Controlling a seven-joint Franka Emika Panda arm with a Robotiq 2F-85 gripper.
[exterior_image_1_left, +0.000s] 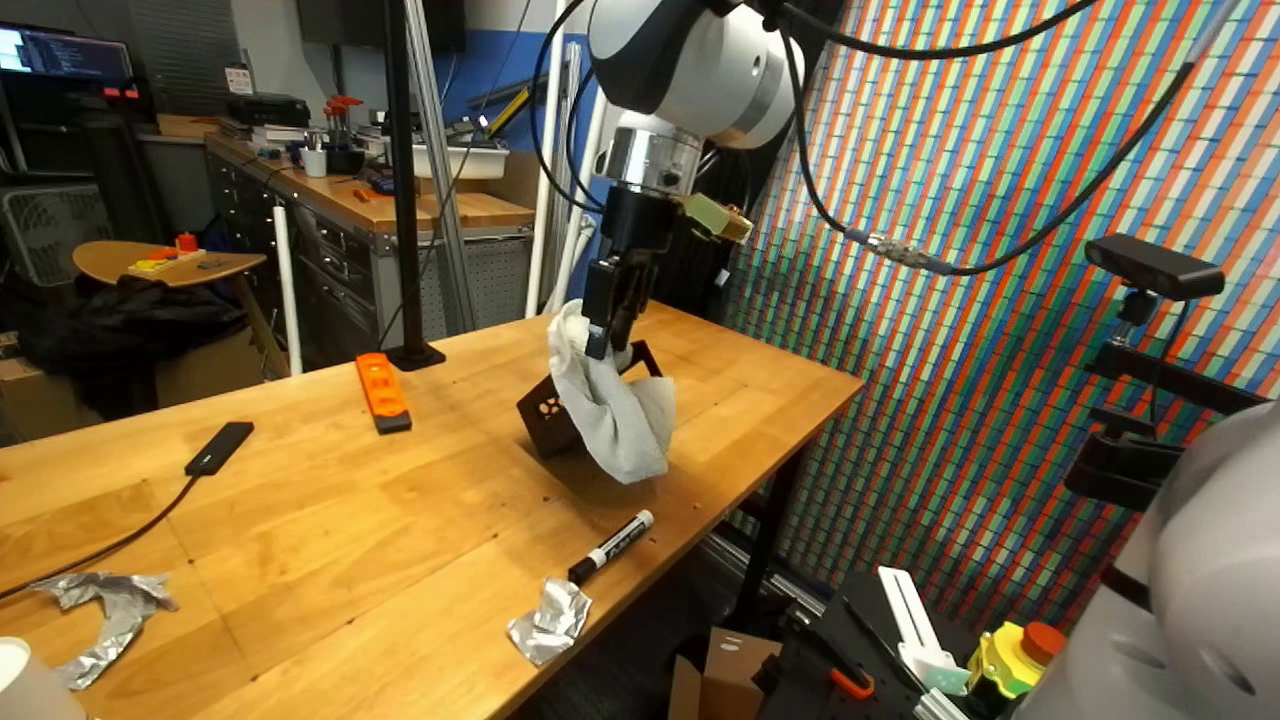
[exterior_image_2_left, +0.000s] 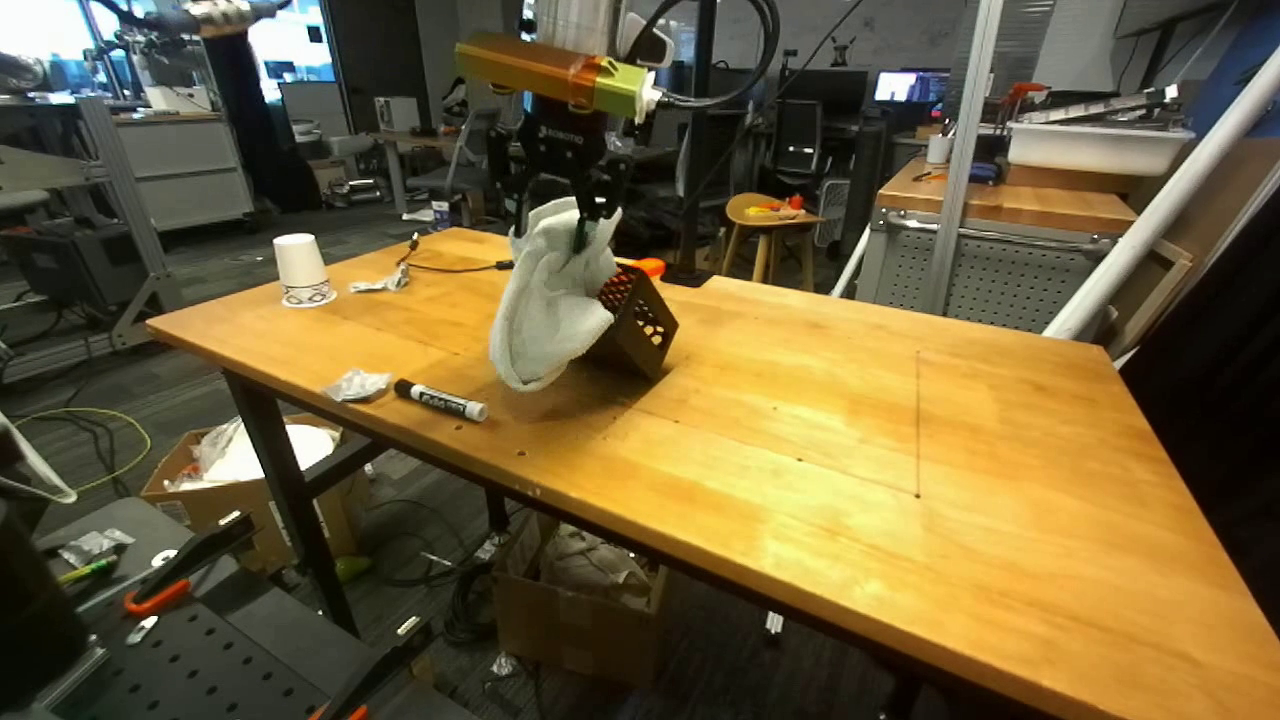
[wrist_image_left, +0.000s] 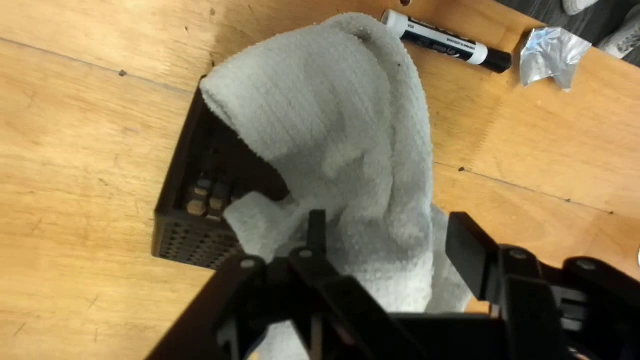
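Observation:
A light grey cloth hangs in folds at my gripper and drapes over a dark perforated box. In the wrist view the fingers of my gripper stand well apart, with the cloth bunched beneath and between them. The box is partly covered; the table shows through a few six-sided holes in its wall. From the other side, the box looks tilted beside the cloth. Whether the cloth is caught on a finger is hard to see.
A marker and crumpled foil lie near the table edge. An orange tool lies toward the back, close to a black post. A paper cup stands at the far corner. One end of the table is bare.

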